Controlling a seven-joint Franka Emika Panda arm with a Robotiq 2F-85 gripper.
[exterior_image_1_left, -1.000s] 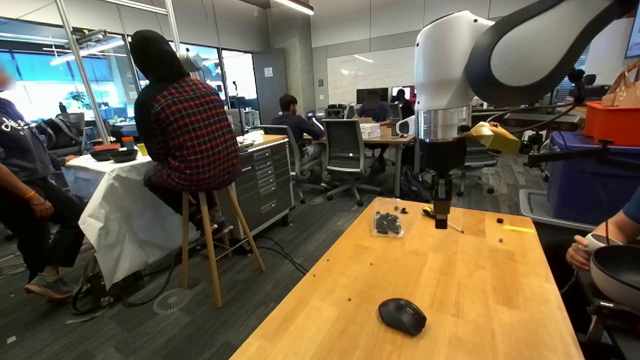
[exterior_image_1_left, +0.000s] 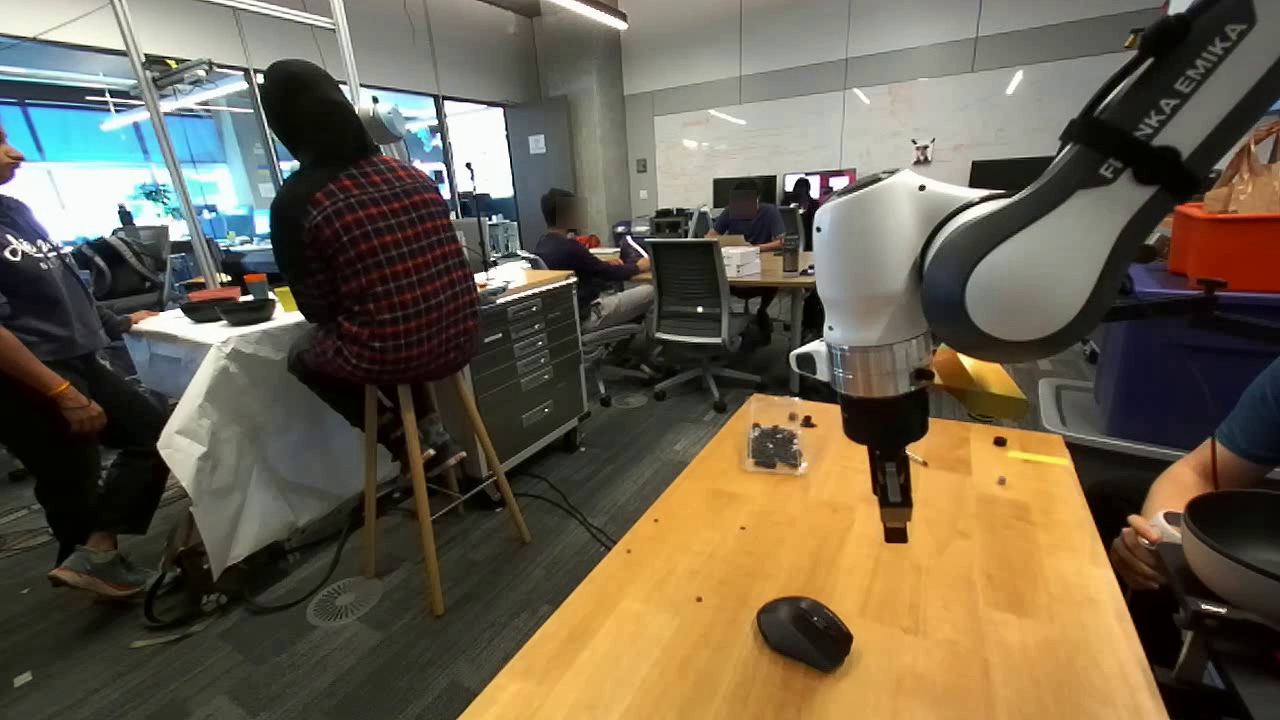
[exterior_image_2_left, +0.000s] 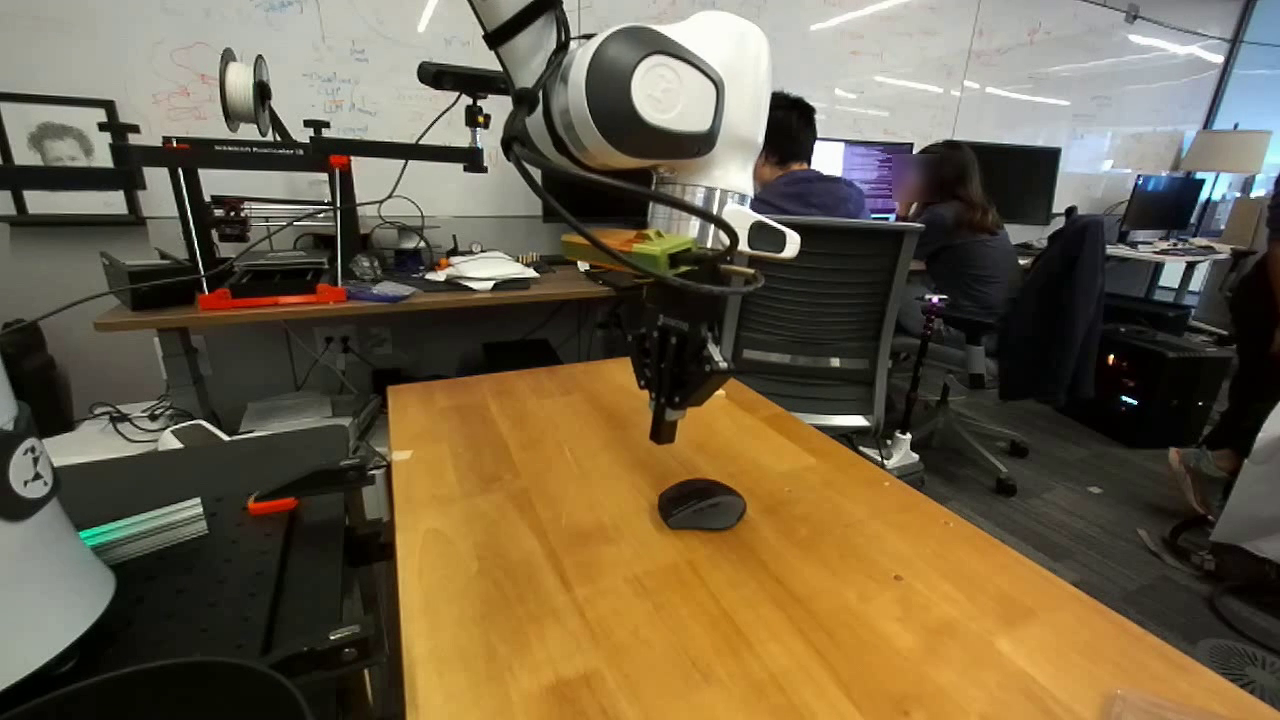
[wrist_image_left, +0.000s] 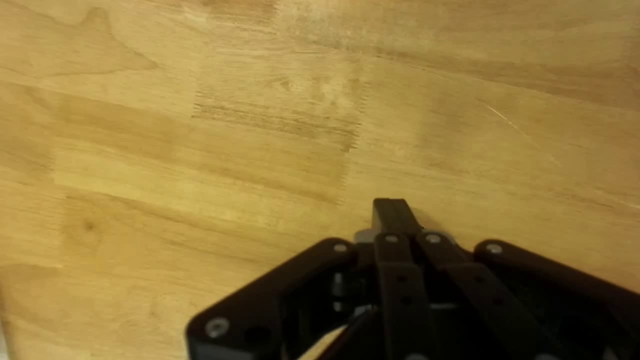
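Note:
My gripper (exterior_image_1_left: 895, 528) is shut and points down above the wooden table (exterior_image_1_left: 960, 600); nothing shows between its fingers. In exterior view 2 the gripper (exterior_image_2_left: 662, 432) hangs just behind and a little left of a black computer mouse (exterior_image_2_left: 702, 505), apart from it. That mouse (exterior_image_1_left: 805, 632) lies on the table nearer the camera than the gripper in exterior view 1. The wrist view has the closed gripper over bare wood, with the mouse out of its sight.
A clear plastic box (exterior_image_1_left: 776, 446) of small dark parts stands near the far left table edge. A yellow strip (exterior_image_1_left: 1036, 457) and small bits lie at the far end. A dark pan (exterior_image_1_left: 1242, 546) sits beyond the right edge. Most of the tabletop is clear.
My gripper has come down closer to the table and towards the camera in exterior view 1, still shut. The mouse has stayed where it was.

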